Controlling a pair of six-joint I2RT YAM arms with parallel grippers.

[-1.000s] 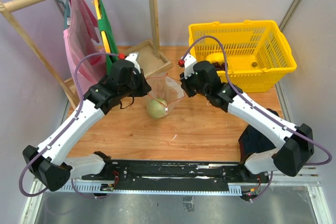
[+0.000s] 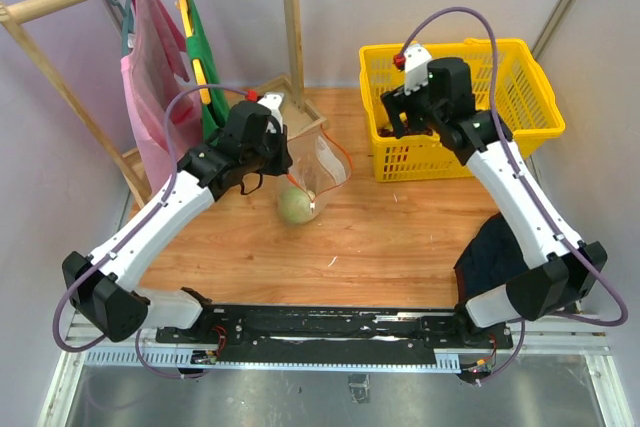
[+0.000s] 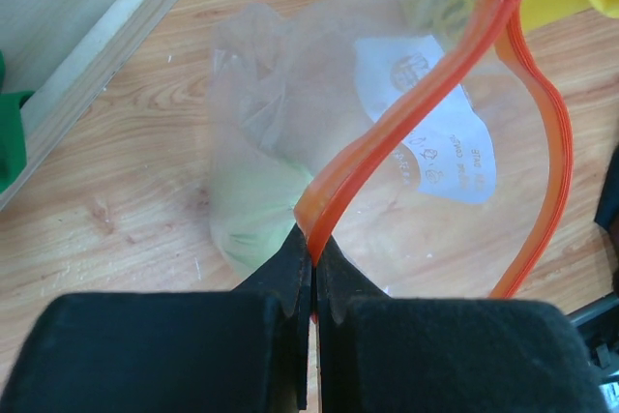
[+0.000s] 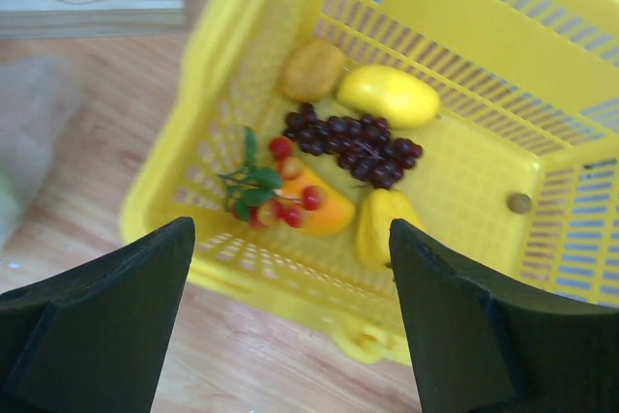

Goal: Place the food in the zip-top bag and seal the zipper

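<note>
A clear bag [image 2: 325,164] with an orange zip rim [image 3: 406,113] hangs from my left gripper, which is shut on that rim at one corner. The mouth gapes wide in the left wrist view. Low in the bag rests a round pale green food item [image 2: 296,205], blurred through the plastic [image 3: 256,215]. Over the yellow basket [image 4: 160,181] my right gripper is open and empty. Below it lie dark grapes [image 4: 358,147], a yellow fruit [image 4: 392,94], a brown one [image 4: 312,71], red cherries with leaves [image 4: 280,186] and other yellow-orange pieces [image 4: 385,224].
A wooden tray [image 2: 290,112] sits behind the bag. At left stands a wooden rack [image 2: 70,92] with a pink garment [image 2: 155,77] and a green one [image 2: 200,47]. Dark cloth [image 2: 490,262] lies at right. The front middle of the table [image 2: 370,257] is clear.
My right gripper has left the bag's side and swung right and back over the basket, its fingers parted. My left gripper has shifted slightly right, and the bag's free side now stands away from the right arm.
</note>
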